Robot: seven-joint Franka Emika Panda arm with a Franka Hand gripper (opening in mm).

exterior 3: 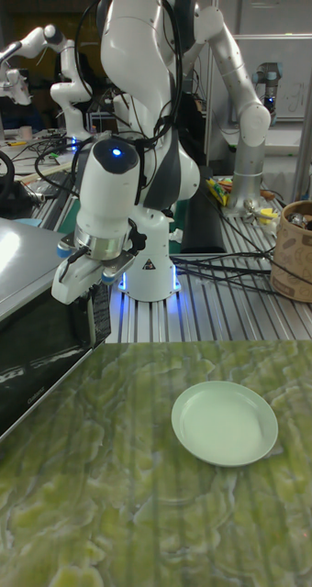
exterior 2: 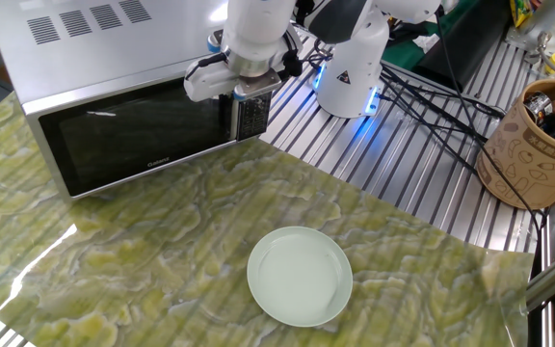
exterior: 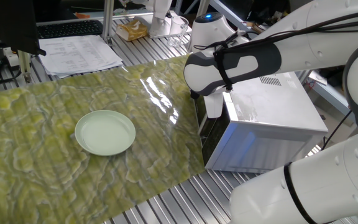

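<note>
A white microwave stands on the table, its dark glass door looking closed. My gripper is at the microwave's front, by the upper end of the upright handle near the control panel. Its fingers are not clear in any view, so whether they are around the handle or only beside it cannot be told. The same white hand shows in exterior view 3, angled toward the door. Well apart from the gripper, a pale green round plate lies on the green marbled mat, empty.
Papers and a keyboard lie beyond the mat in exterior view 1. A patterned bucket full of items stands at the right in exterior view 2. Between plate and microwave the mat is clear.
</note>
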